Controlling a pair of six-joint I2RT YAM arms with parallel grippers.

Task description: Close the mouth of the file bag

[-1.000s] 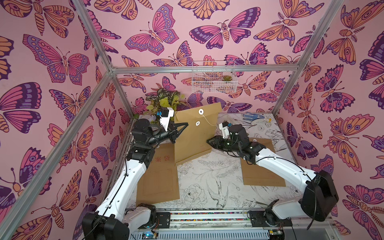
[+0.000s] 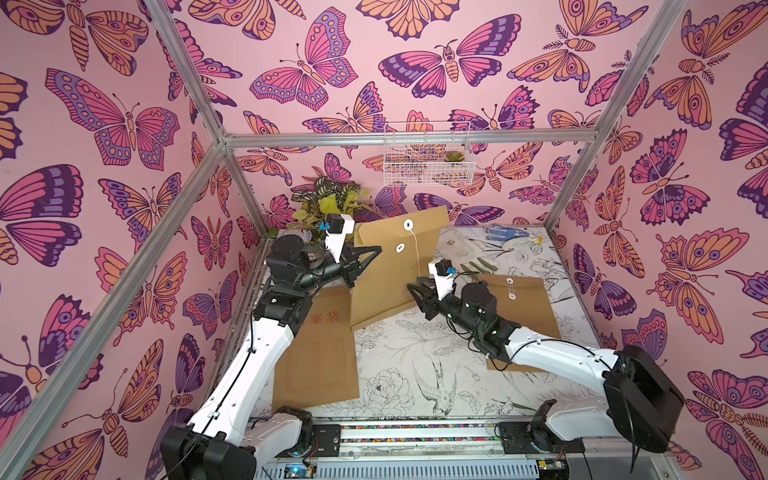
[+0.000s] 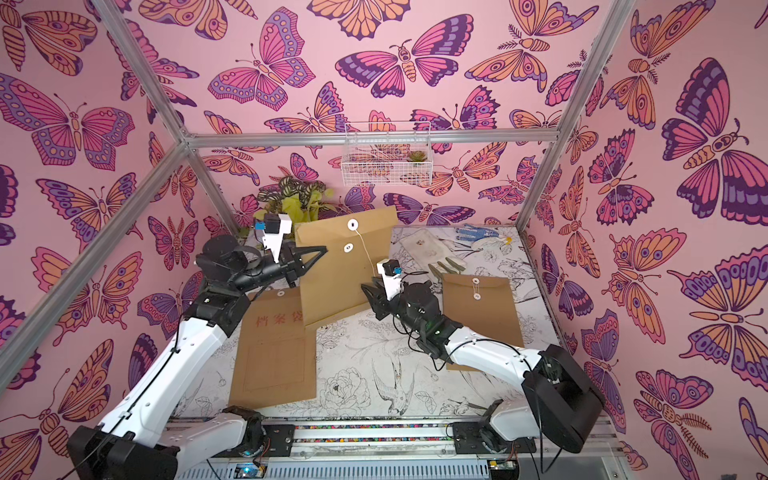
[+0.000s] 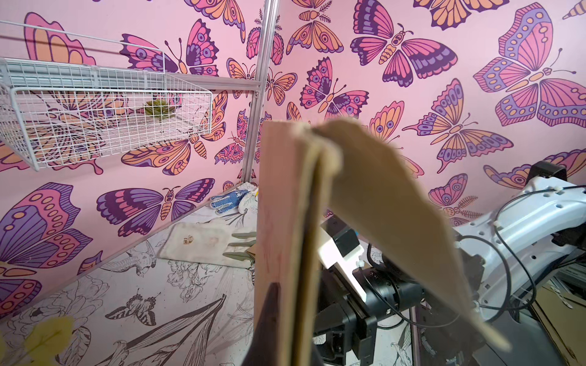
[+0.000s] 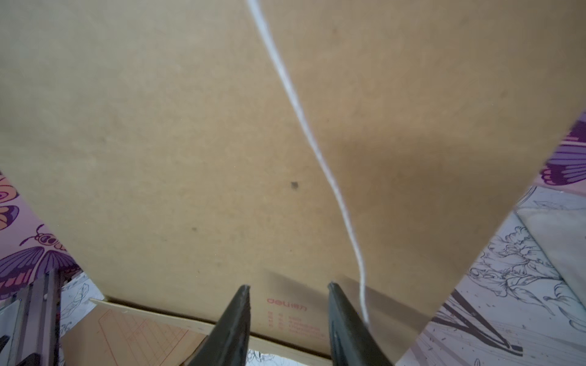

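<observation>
My left gripper [image 2: 360, 264] is shut on the edge of the upright kraft file bag [image 2: 376, 288]; the bag's edge fills the middle of the left wrist view. The bag's flap [image 3: 320, 228] carries a button [image 3: 353, 225], with another button [image 3: 348, 248] below it and a white string [image 5: 317, 152] hanging from the upper one. My right gripper, part open, is in front of the bag's face near the lower string, fingers apart; the string runs just right of them in the right wrist view, and whether it touches them is unclear.
Flat file bags lie at left [image 2: 312, 368] and right [image 2: 520, 312]. Gloves [image 2: 504, 236] lie at the back right, plants [image 2: 328, 204] stand at the back left, and a wire basket [image 2: 428, 172] hangs on the back wall. The front middle of the table is clear.
The left gripper and bag have shifted slightly right.
</observation>
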